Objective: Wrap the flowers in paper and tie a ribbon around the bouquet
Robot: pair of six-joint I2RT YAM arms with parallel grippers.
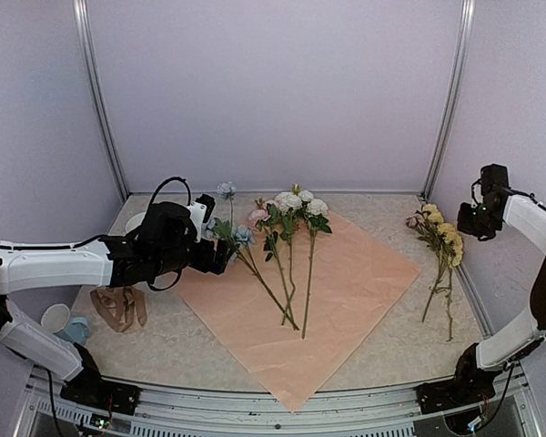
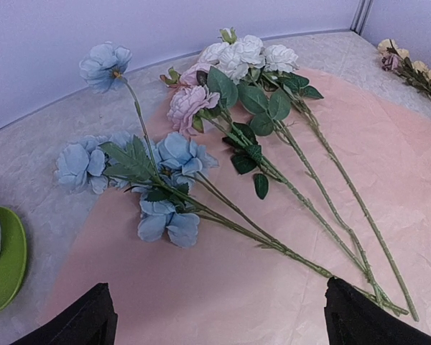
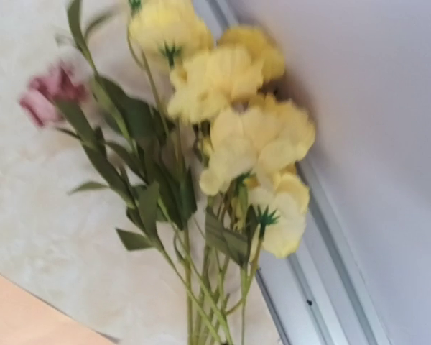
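Note:
Blue flowers [image 2: 178,154] lie with pink [image 2: 190,104] and white ones [image 2: 241,56] on peach wrapping paper [image 1: 346,282], stems crossing toward the near side. Above the blue flowers my left gripper hangs open, its fingers wide apart with nothing between. Yellow flowers [image 3: 251,136] and a mauve one [image 3: 52,93] lie along the right wall, off the paper. Close by the yellow heads in the top view is my right gripper [image 1: 470,221], shut. Its fingertips are out of sight in the right wrist view.
A brown ribbon-like bundle [image 1: 118,307] lies at the left, near a light-blue cup [image 1: 65,323]. Part of a green round item [image 2: 8,259] shows beside the left gripper. The right wall [image 3: 388,144] stands close behind the yellow flowers. Right of the paper, the table is bare except for the yellow and mauve flowers.

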